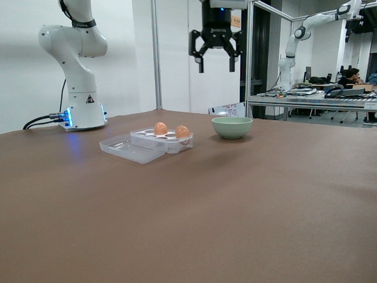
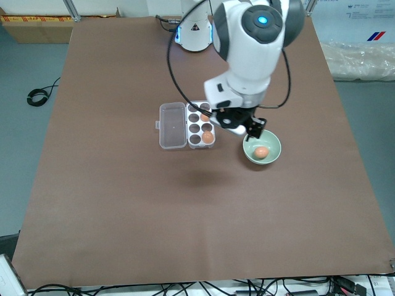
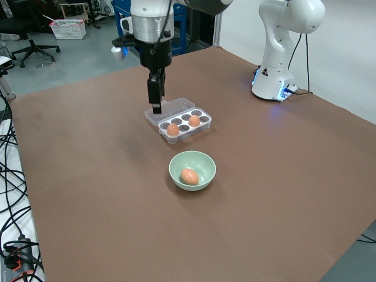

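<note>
A mint green bowl holds one brown egg; in the right view the bowl stands nearer than the egg tray. The clear, open egg tray holds two eggs, with several empty holes. My gripper hangs high above the table near the bowl and tray, open, with nothing seen between its fingers in the top view.
My white robot arm stands at the table's edge behind the tray, with cables at its base. The brown tabletop is otherwise clear.
</note>
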